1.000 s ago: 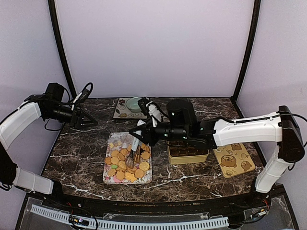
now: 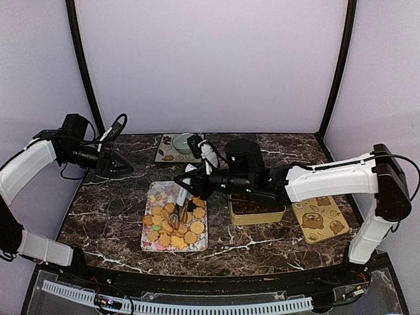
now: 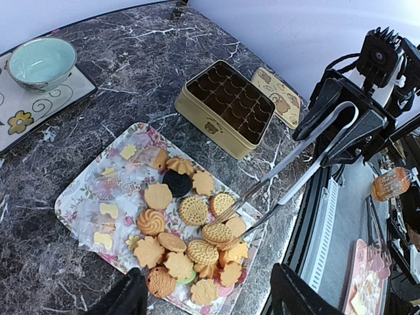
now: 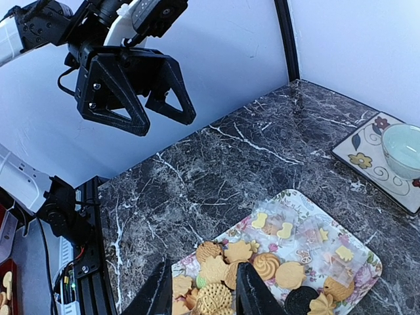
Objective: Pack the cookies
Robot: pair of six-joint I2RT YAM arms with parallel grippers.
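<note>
A flowered tray [image 2: 150, 186] bears several cookies, some round, some flower-shaped, one dark [image 3: 177, 183], with clear-wrapped pieces [image 3: 105, 209] towards one side. My right gripper [image 2: 194, 182] is shut on the upper part of pale tongs [image 3: 300, 149], which slant down to the pile. Their tips lie to either side of a ridged oval cookie [image 3: 217, 232]; whether they touch it is unclear. Away to the left, my left gripper [image 2: 117, 172] hangs with its fingers [image 4: 121, 98] apart and nothing between them. The cream cookie box [image 2: 258, 217], divided into compartments, stands beside the tray, partly under the right arm.
The box's bear-printed lid [image 2: 320, 219] lies flat at the right. At the back, a pale green bowl [image 2: 186, 143] rests on a second tray [image 2: 162, 156]. Dark marble tabletop [image 2: 108, 210] is clear left of the cookies.
The right arm has shifted slightly left, and the tongs' lower ends have changed position a little among the cookies. The left arm shows no visible movement.
</note>
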